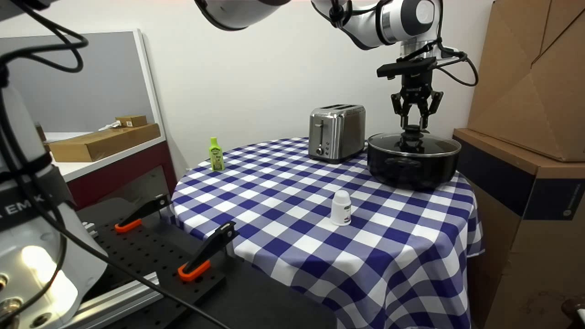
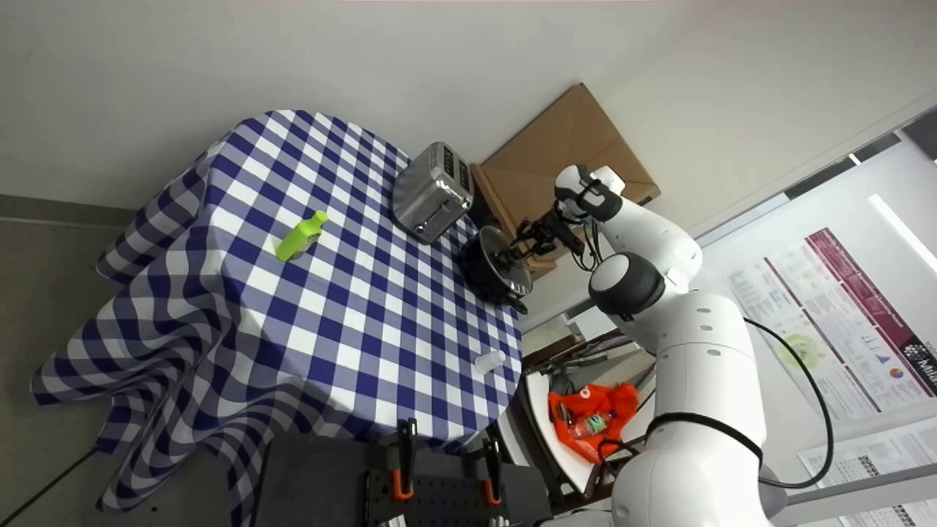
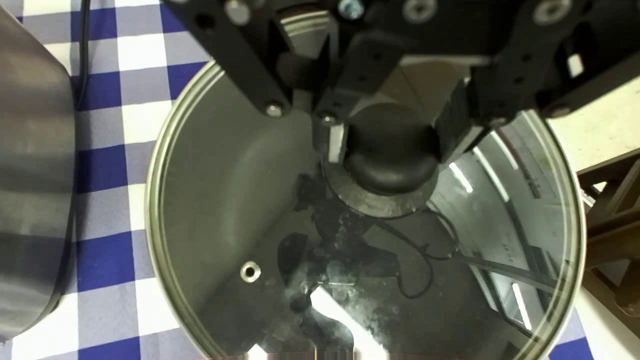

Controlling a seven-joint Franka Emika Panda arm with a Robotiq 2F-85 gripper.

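Observation:
A black pot stands at the right side of the checked table, with a glass lid resting on its rim. My gripper is directly above it, shut on the lid's round black knob. In the wrist view one of the fingers touches each side of the knob. The metal rim and a small vent hole in the lid show there too. From the second exterior view, the arm reaches to the pot, and the grip itself is too small to make out.
A steel toaster stands just left of the pot, and cardboard boxes rise close on its right. A white bottle is nearer the front, a green bottle at the far left. The table's middle is clear.

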